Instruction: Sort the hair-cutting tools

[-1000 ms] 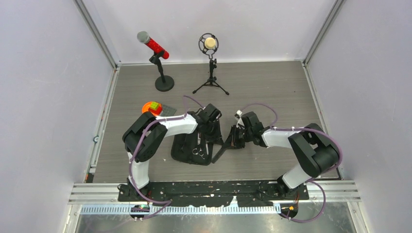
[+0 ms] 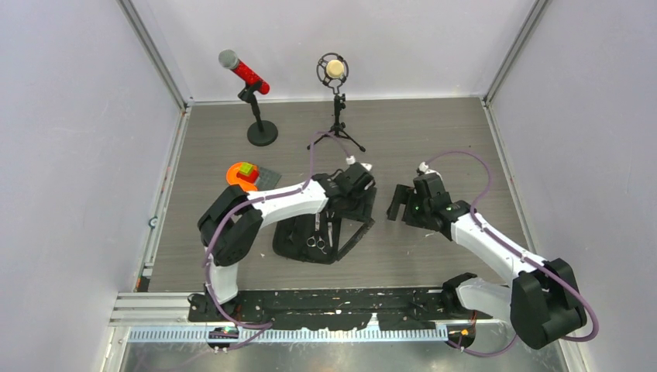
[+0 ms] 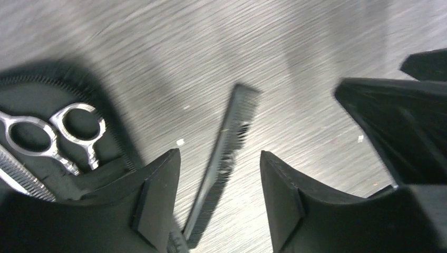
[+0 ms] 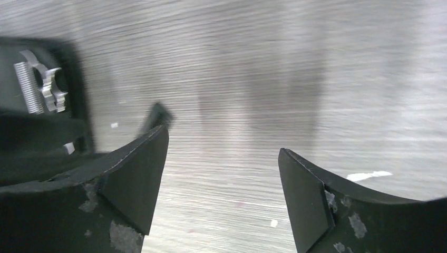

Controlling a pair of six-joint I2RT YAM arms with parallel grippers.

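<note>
A black comb (image 3: 221,163) lies on the table just right of the black case (image 2: 294,240), slanting, its lower end close to the case's edge. Above the comb hangs my left gripper, open, with its fingers apart on either side of it in the left wrist view. My right gripper stands to the right of the comb, open, with only bare table between its fingers. Silver scissors (image 3: 79,129) and other slim metal tools lie in the case. The left arm covers the case's upper part in the top view.
At the back stand a red microphone (image 2: 249,76) and a microphone on a tripod (image 2: 338,116). An orange S-shaped piece (image 2: 233,175) with coloured blocks sits at left. The table (image 2: 434,132) is clear at the back right.
My right gripper has opened, let go of the comb and backed off to the right. My left gripper has shifted right and opened. The comb stays beside the case.
</note>
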